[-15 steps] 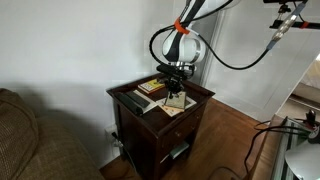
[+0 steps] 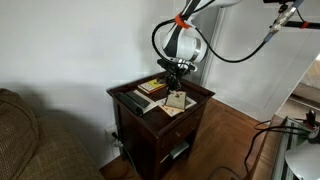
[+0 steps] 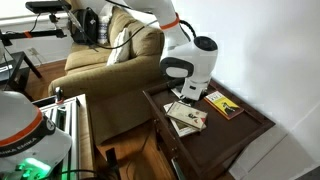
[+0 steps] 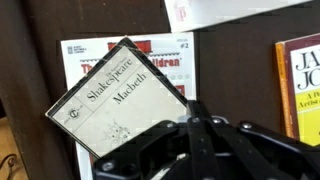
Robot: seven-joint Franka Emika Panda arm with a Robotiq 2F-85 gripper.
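Observation:
A pale, dark-edged book titled Shakespeare Macbeth point(image 4: 105, 97) lies at a slant on a white book with red print point(image 4: 85, 47), covering much of it. In exterior view 2 the Macbeth book point(image 3: 187, 115) rests near the edge of the dark cabinet top. My gripper is shut over the book's right corner in the wrist view, with nothing seen between its fingers. From the side, the gripper point(image 2: 172, 84) is just above the books; contact cannot be made out.
A yellow James Joyce book point(image 4: 308, 90) lies to the right in the wrist view. Beyond the stacked books is another white item point(image 4: 205, 9). A dark object point(image 2: 131, 102) sits at the cabinet's left end. Bare cabinet top point(image 3: 228, 135) shows beside the books.
The arm has risen very slightly and shifted a little to the right in exterior view 1. The books show no clear movement.

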